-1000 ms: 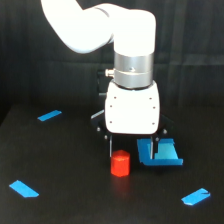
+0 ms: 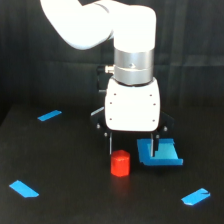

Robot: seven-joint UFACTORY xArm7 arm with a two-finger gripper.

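Observation:
A small red block (image 2: 121,164) stands on the dark table, below and slightly left of the hand in the view. Behind and to its right is a shallow blue tray (image 2: 165,160), partly covered by the hand and a finger. My gripper (image 2: 132,146) points down between the two, its thin dark fingers set wide apart. Nothing shows held between them. The fingers are hard to make out against the black background, and how high they are above the table is unclear.
Blue tape strips mark the table at the back left (image 2: 50,115), front left (image 2: 24,189) and front right (image 2: 196,197). Bare black surface lies around the block, with wide free room at left and in front.
The white hand sits very slightly higher in the view than a second ago. Block and tray appear unmoved.

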